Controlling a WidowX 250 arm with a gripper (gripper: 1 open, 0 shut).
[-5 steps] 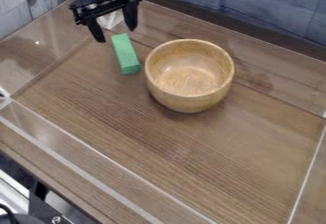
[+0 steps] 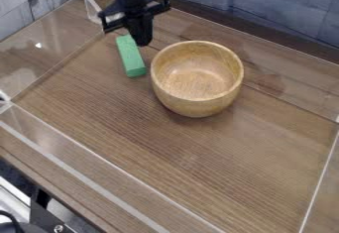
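Observation:
My gripper point(image 2: 133, 23), black, is at the top centre, low over the table just behind the green block point(image 2: 129, 56). It looks shut, with nothing visible between its fingers, though the tips are small and dark. The green block lies lengthwise on the wooden table, left of a large tan bowl point(image 2: 196, 77). Whether the gripper touches the block's far end I cannot tell.
The table point(image 2: 169, 168) is bare in the front half and on the right. Dark space shows beyond its edge at the lower left and upper right.
My gripper has moved slightly right along the back, to above the far end of the green block. The block and bowl look about where they were.

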